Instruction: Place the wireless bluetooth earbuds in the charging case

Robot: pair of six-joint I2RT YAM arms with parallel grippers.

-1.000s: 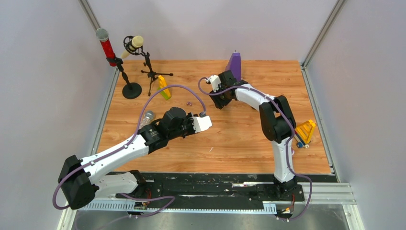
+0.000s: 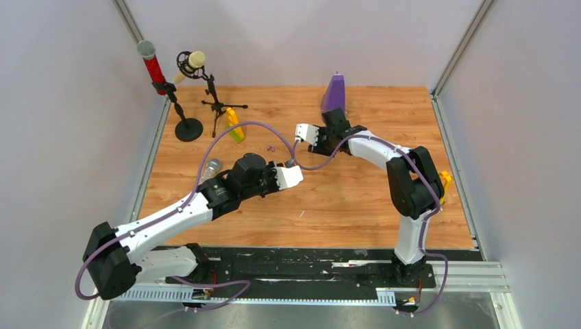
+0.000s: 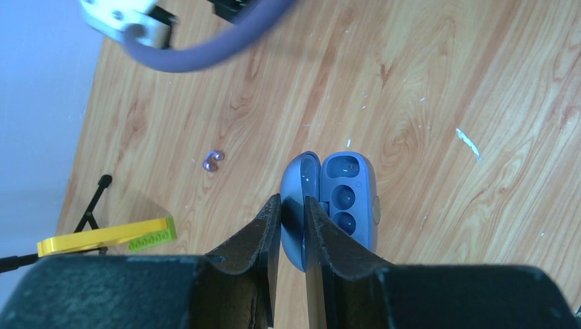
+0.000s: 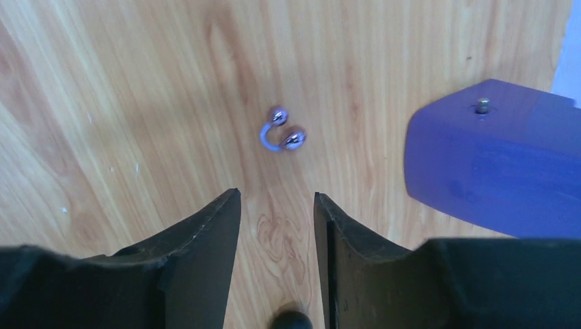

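Observation:
My left gripper is shut on the charging case [image 3: 352, 192], whose lid stands open beside empty wells in the left wrist view. A small, shiny earbud lies on the wooden table [image 2: 356, 219], its two rounded ends joined by a curved band in the right wrist view, and is also seen at the middle left in the top view. My right gripper stands open above the table, the earbud beyond its fingertips and nothing between its fingers.
A purple block [image 2: 334, 91] stands at the back. Two microphone stands [image 2: 188, 129] and a yellow-and-green object [image 2: 236, 123] are at the back left. The front middle of the table is clear.
My right arm has risen and shifted slightly right and toward the front in the top view. My left arm has not visibly moved.

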